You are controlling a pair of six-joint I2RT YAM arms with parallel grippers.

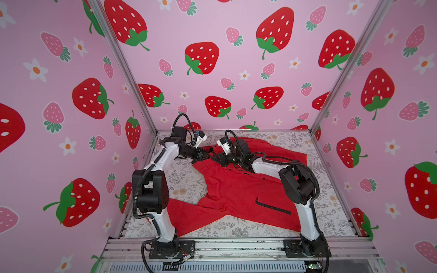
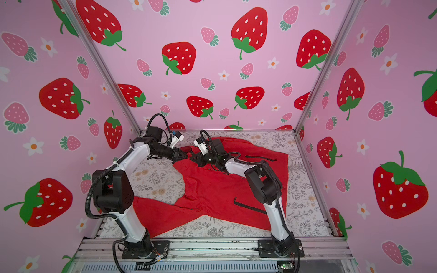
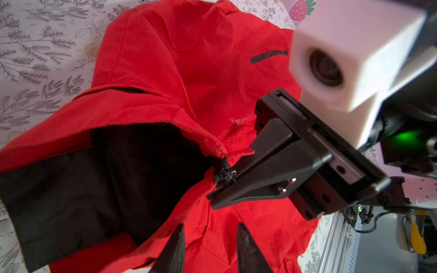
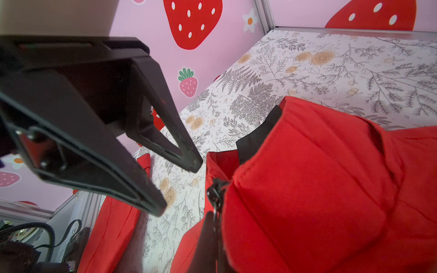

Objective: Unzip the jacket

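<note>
The red jacket lies spread on the table, collar toward the far left. At the collar, a dark zipper slider sits at the jacket's front edge, its thin pull running down between the fingertips of my right gripper. That gripper is shut on the pull; in the left wrist view its fingers meet the slider. My left gripper stands open just off the collar, nothing between its fingers. Left of the slider in the right wrist view, the left gripper's fingers show apart. The black collar lining gapes open.
A sleeve stretches toward the front left. One black pocket zipper crosses the jacket's lower right. Bare floral tablecloth shows left of the jacket. The two grippers stand close together at the collar.
</note>
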